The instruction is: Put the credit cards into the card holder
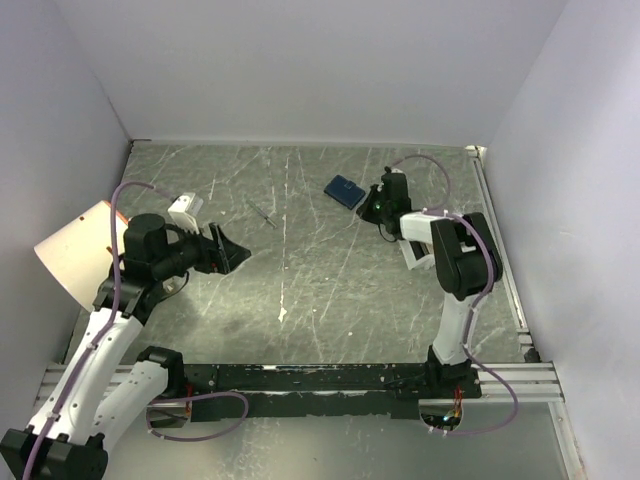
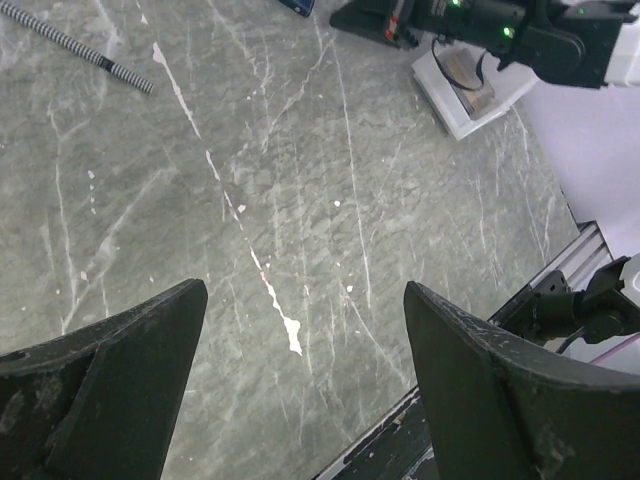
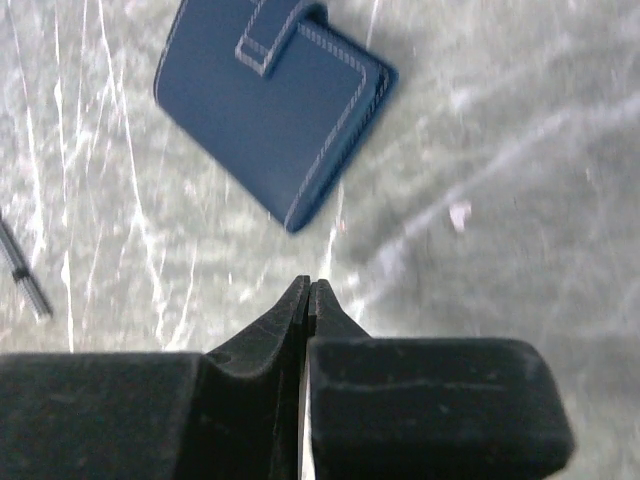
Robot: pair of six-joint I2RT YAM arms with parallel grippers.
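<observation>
The dark blue card holder (image 1: 344, 191) lies flat and closed toward the back of the table. In the right wrist view the holder (image 3: 250, 100) has pale stitching and a strap over its edge. Just short of its near corner, apart from it, my right gripper is shut with nothing visible between its fingers. Over the left of the table, my left gripper stands open and empty, far from the holder. No separate credit card can be made out.
A white box (image 2: 450, 105) sits on the right, partly covered by the right arm; something brownish shows inside. A thin striped rod (image 1: 262, 213) lies left of the holder. A curved pale sheet (image 1: 80, 255) stands behind the left arm. The table's middle is clear.
</observation>
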